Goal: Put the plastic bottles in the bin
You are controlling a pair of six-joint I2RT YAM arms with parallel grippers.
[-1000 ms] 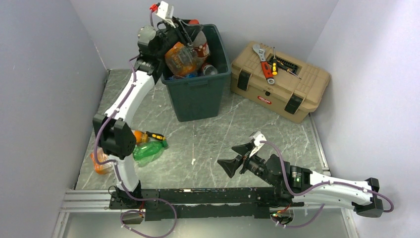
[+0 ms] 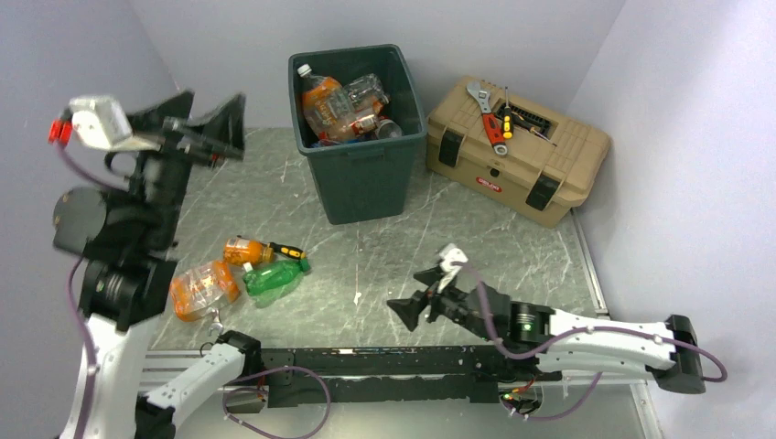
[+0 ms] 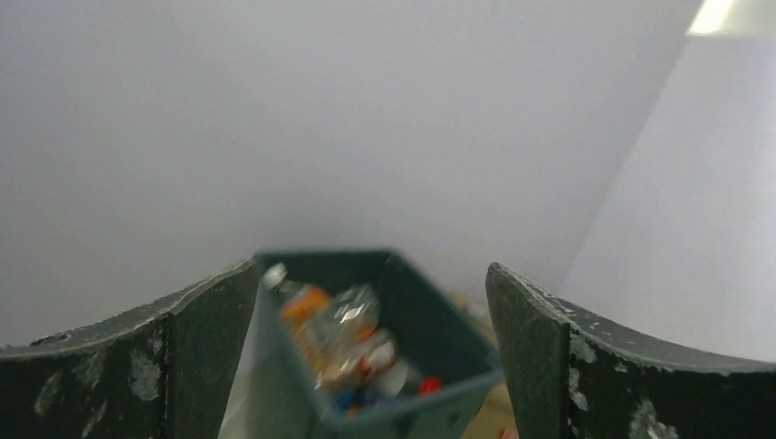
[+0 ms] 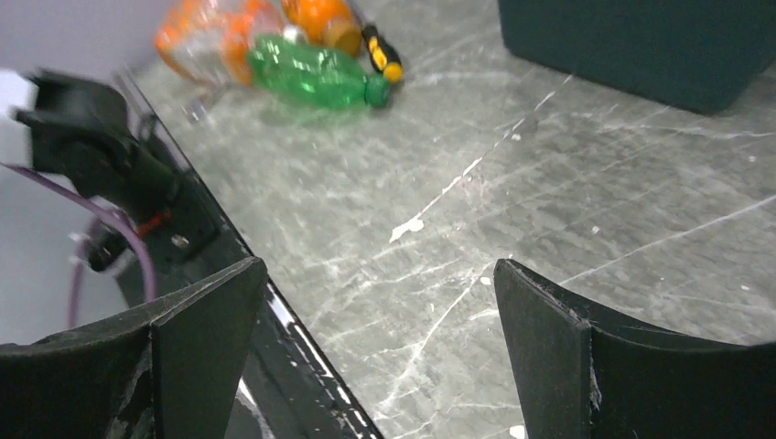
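The dark green bin [image 2: 361,183] holds several plastic bottles [image 2: 334,110], seen blurred in the left wrist view. An orange-labelled clear bottle [image 2: 201,291], a green bottle [image 2: 274,282] and a small orange bottle [image 2: 245,251] lie at the floor's left; the right wrist view also shows the green bottle [image 4: 316,78]. My left gripper [image 2: 215,128], motion-blurred, is raised left of the bin, open and empty [image 3: 371,347]. My right gripper [image 2: 412,294] hangs open and empty over the front middle floor.
A tan toolbox [image 2: 512,174] with a wrench and screwdrivers on top stands right of the bin. A yellow-black tool [image 2: 291,251] lies by the bottles. The centre floor [image 2: 393,256] is clear, with walls around.
My left arm has swung up and leftward out of the bin, uncovering bottles inside. My right gripper has shifted slightly left.
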